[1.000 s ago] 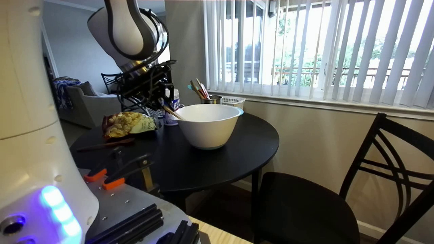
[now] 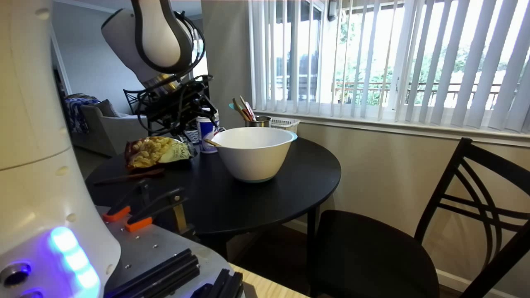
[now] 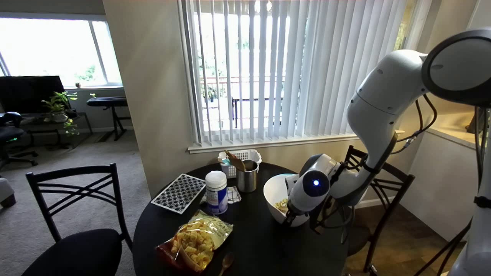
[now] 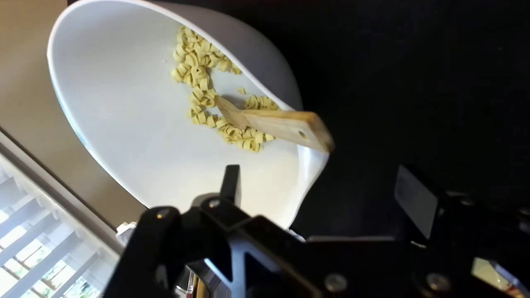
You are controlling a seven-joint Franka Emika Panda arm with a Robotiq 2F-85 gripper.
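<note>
The white bowl (image 4: 129, 99) stands on the black table, curled pasta (image 4: 193, 64) gathered along one side of its bottom. A wooden utensil (image 4: 283, 123) leans in the bowl, its lower end among the pasta and its handle across the rim. In the wrist view my gripper is open, its fingers (image 4: 416, 198) wide apart with nothing between them. The handle is apart from both fingers. From the side, the gripper hangs above and left of the bowl (image 2: 253, 159), and the handle end (image 2: 212, 143) pokes out over the near-left rim.
An open snack bag (image 3: 198, 243), a wooden spoon (image 3: 226, 262) and a white-lidded canister (image 3: 216, 193) share the table. Behind are a metal utensil holder (image 3: 247, 177), a white basket (image 3: 257, 156) and a patterned board (image 3: 179, 193). Bare tabletop lies in front of the bowl.
A second ago my gripper was at the utensil's raised handle. It has since moved slightly left and tilted away, and the handle now rests lower on the rim, free of it.
</note>
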